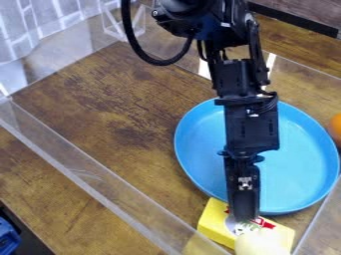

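Note:
The black gripper points down in front of the blue plate, its tips at the top of a yellow box with red and white print at the bottom right. Whether its fingers are apart or closed on the box is hard to tell. A pale round object sits on the box at the bottom edge, partly cut off.
An orange round object is at the right edge, beside the plate. Clear plastic walls border the brown wooden surface, which is bare on the left.

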